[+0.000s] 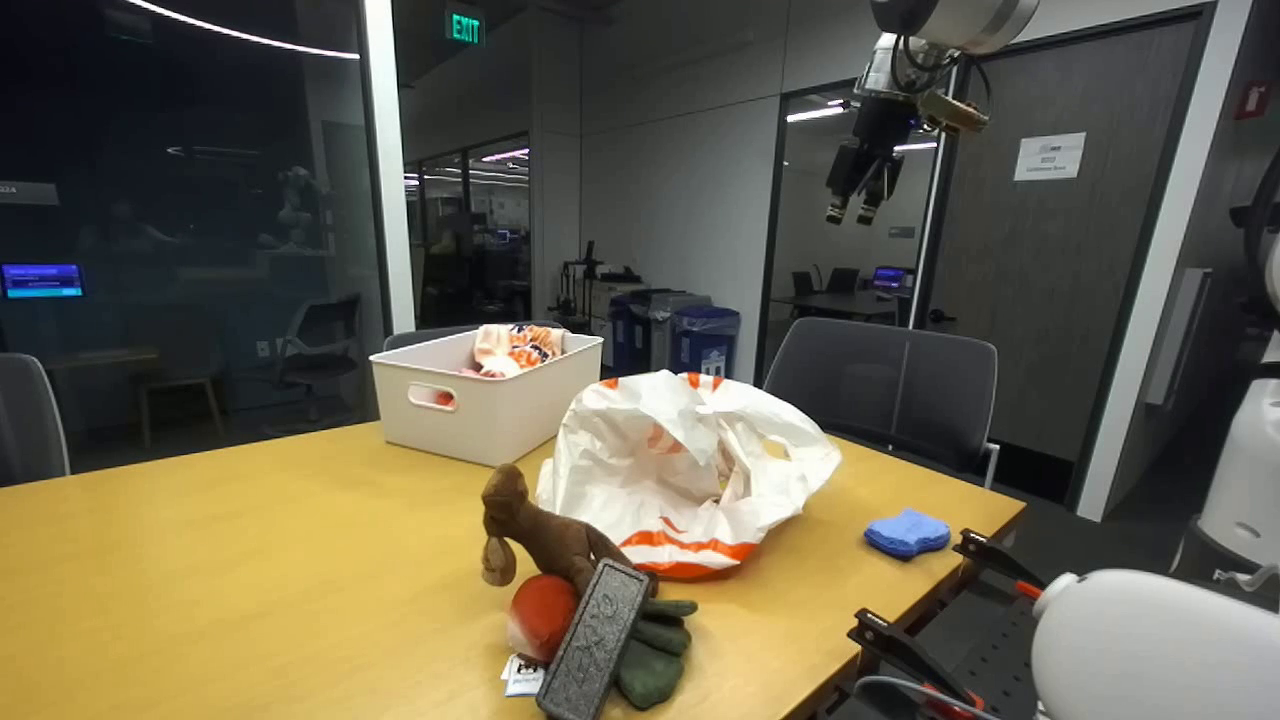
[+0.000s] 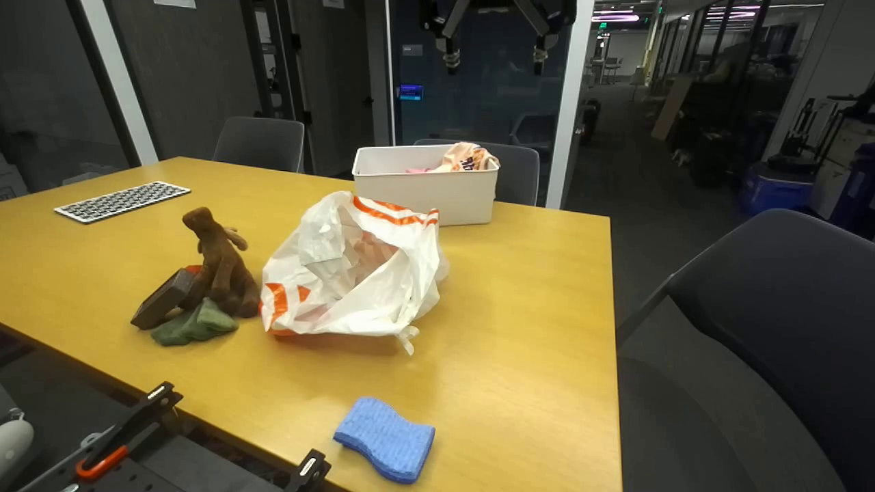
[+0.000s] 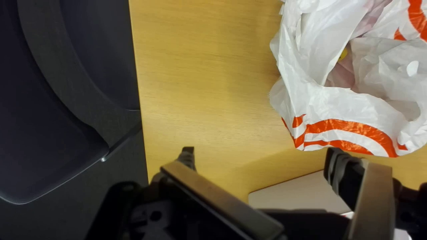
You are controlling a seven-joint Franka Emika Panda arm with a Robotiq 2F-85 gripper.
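Note:
High above the table my gripper (image 2: 494,65) hangs open, its fingers wide apart and nothing between them. In the wrist view, its spread fingers frame bare table and a corner of the white bin. A crumpled white plastic bag (image 1: 672,468) with orange stripes lies with its mouth open; something pinkish and a bit of yellow show inside it. Behind it stands the white bin (image 2: 426,197) holding a patterned cloth (image 2: 465,157). Beside the bag is a pile: a brown plush toy (image 1: 540,528), a dark grey block (image 1: 596,642), a red ball-like thing (image 1: 543,612) and a green cloth-like item (image 1: 654,666).
A blue sponge (image 2: 385,439) lies near the table corner. On the far left of exterior view 2 sits a white keyboard (image 2: 123,201). Chairs (image 2: 763,352) stand close to the table edge. Bare tabletop (image 1: 240,564) stretches left of the pile in exterior view 1.

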